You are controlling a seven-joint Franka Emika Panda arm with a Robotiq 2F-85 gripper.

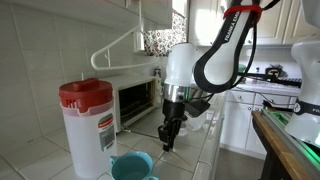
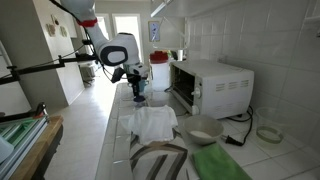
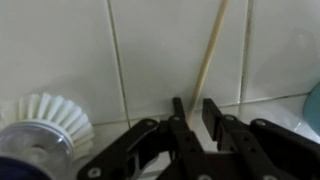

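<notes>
A thin pale stick lies on white tiles in the wrist view, running from the top down toward my gripper. The gripper is part open, with the stick's lower end between its fingers and a small gap visible. In exterior view 1 the gripper points down at the counter, just right of a teal mug. The mug also shows at the right edge of the wrist view. Whether the fingers touch the stick cannot be made out.
A white canister with a red lid stands left of the mug. At the wrist view's lower left is a clear round container beside a white fluted piece. Elsewhere stand a toaster oven, white cloth, bowl and green cloth.
</notes>
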